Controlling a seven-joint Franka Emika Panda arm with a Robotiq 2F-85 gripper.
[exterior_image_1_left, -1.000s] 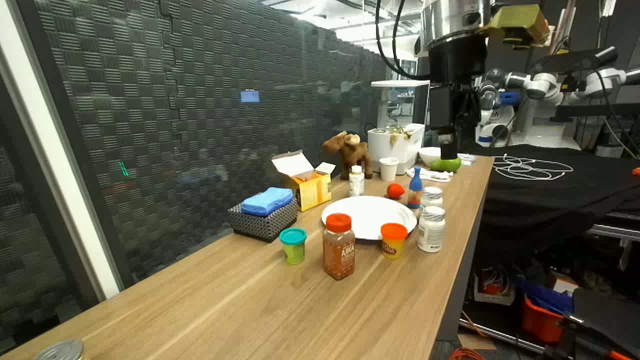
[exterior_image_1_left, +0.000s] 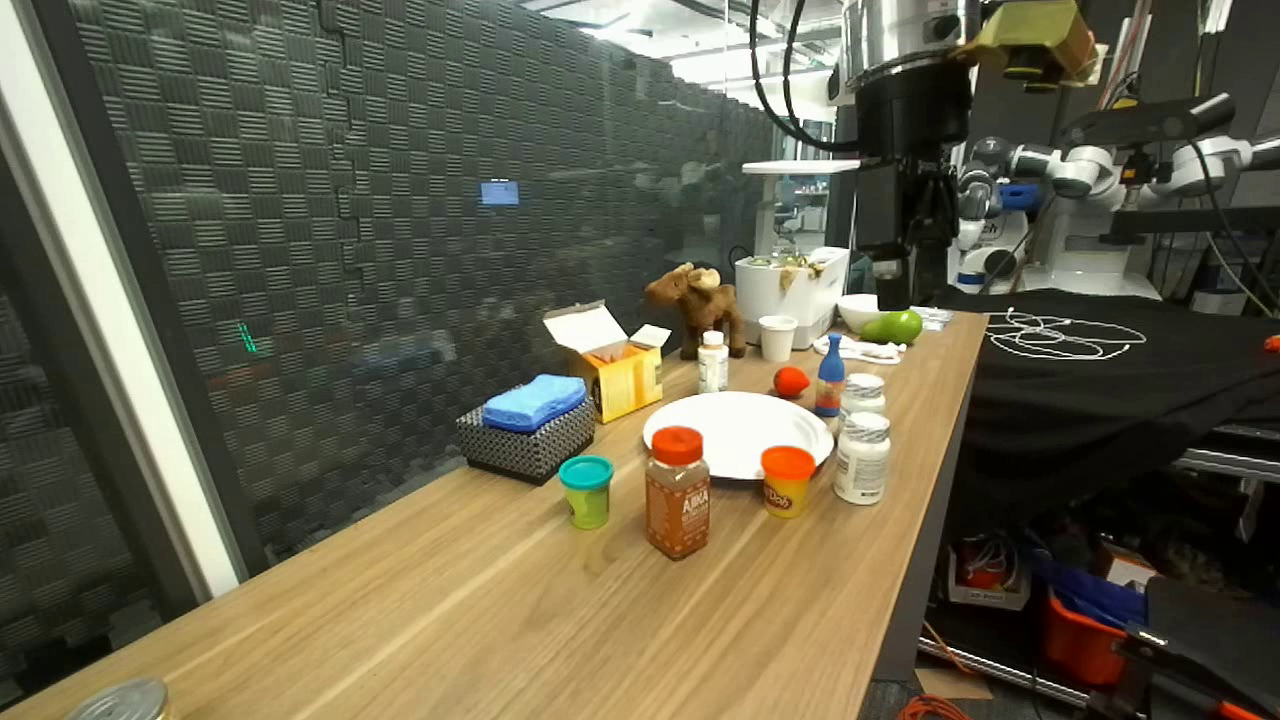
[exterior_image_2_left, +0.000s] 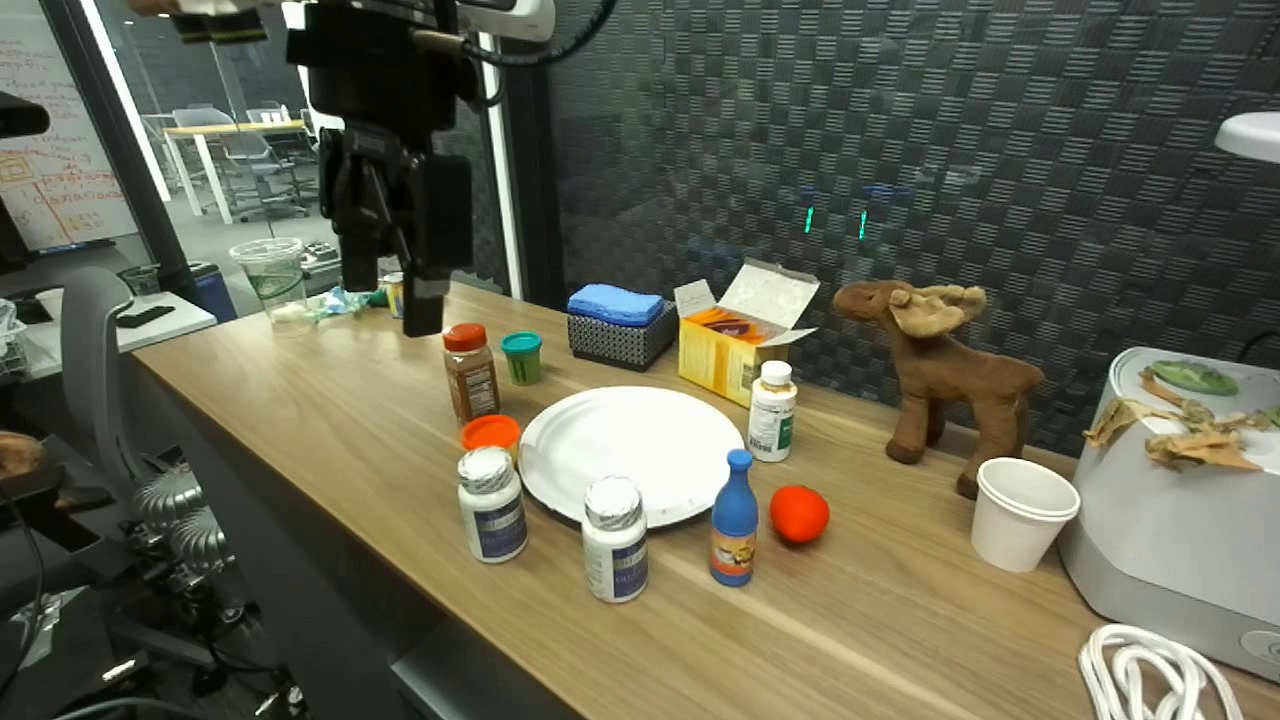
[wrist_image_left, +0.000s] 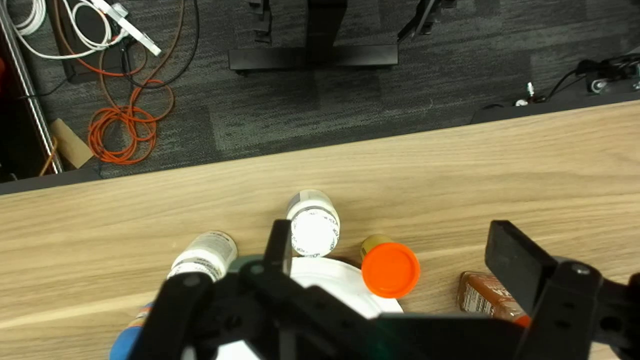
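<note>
My gripper stands open, its two black fingers wide apart and nothing held between them. In both exterior views it hangs well above the wooden table, pointing down. Beneath it in the wrist view are a white pill bottle (wrist_image_left: 315, 231) and an orange-lidded Play-Doh tub (wrist_image_left: 391, 270), both upright by the rim of the white plate (wrist_image_left: 324, 273). A second pill bottle (exterior_image_2_left: 615, 540) stands near a blue bottle (exterior_image_2_left: 734, 522). The red-capped spice jar (exterior_image_1_left: 679, 498) and a teal-lidded tub (exterior_image_1_left: 587, 492) are on the plate's other side. The plate looks empty.
Along the wall stand a dark basket with a blue cloth (exterior_image_2_left: 614, 305), an open yellow box (exterior_image_2_left: 726, 348), another white bottle (exterior_image_2_left: 771, 414) and a toy moose (exterior_image_2_left: 948, 372). A red ball-like item (exterior_image_2_left: 799, 514) and a paper cup (exterior_image_2_left: 1020, 516) lie farther along. Bare table (exterior_image_1_left: 480, 612) extends toward the near end.
The gripper has risen slightly in exterior view 1. The objects on the table have not moved.
</note>
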